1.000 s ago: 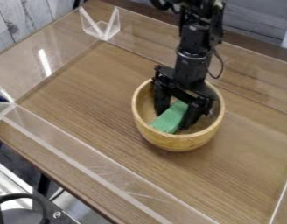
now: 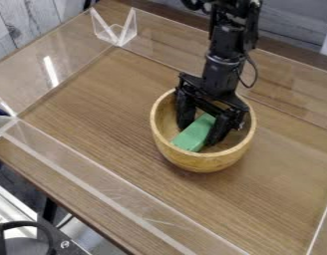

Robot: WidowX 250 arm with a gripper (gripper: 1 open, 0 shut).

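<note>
A wooden bowl (image 2: 173,139) sits on the table in the camera view, holding a green object (image 2: 193,134). My black gripper (image 2: 203,118) is down inside the bowl over the green object, its arm reaching in from the back. The dark fingers blend into the arm and the bowl's shadow, so their contact with the green object is unclear.
A clear tray-like shape (image 2: 116,28) is at the back left of the wooden table (image 2: 80,100). The table around the bowl is clear. A black cable (image 2: 27,229) is at the lower left corner.
The arm and gripper have shifted slightly within the bowl. The bowl and green object look nearly unchanged.
</note>
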